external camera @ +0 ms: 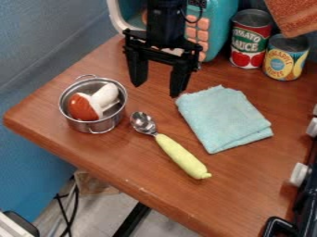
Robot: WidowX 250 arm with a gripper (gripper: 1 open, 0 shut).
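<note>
My black gripper [158, 76] hangs open over the back of the wooden table, with nothing between its two fingers. Below and left of it is a steel pot [107, 123] holding a red-orange item [83, 106] and a white item [107, 94]. A metal spoon [143, 123] with a yellow corn-like handle lies beside the pot. A light blue folded cloth [223, 119] lies to the right.
At the back are a teal toy microwave [213, 23], a tomato sauce can [249, 46] and a yellow can [285, 60]. A black appliance [306, 205] edges the right. The spoon lies on the table's middle below the gripper.
</note>
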